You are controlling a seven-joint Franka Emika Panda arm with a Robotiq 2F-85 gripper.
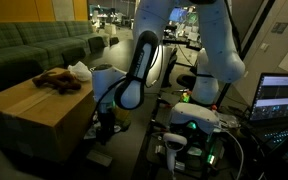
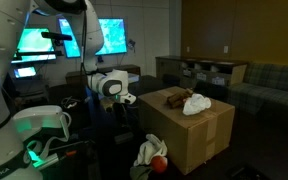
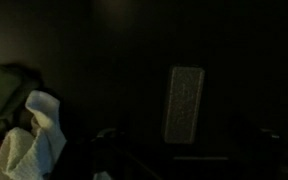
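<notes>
A small dark rectangular bar (image 3: 184, 104) with faint markings lies on the black table in the wrist view, roughly upright in the picture. It shows as a grey patch (image 1: 99, 157) near the front in exterior view 1. My gripper (image 1: 105, 128) is above the table in front of the cardboard box, apart from the bar. Its dark fingers are barely visible along the bottom of the wrist view, standing open on either side of the bar's near end.
A white cloth (image 2: 149, 150), a red ball (image 2: 158, 163) and a dark green cloth (image 3: 6, 92) lie beside the big cardboard box (image 2: 189, 138). On the box rest a brown soft item (image 2: 176, 97) and a white crumpled one (image 2: 196, 104). Table around the bar looks bare.
</notes>
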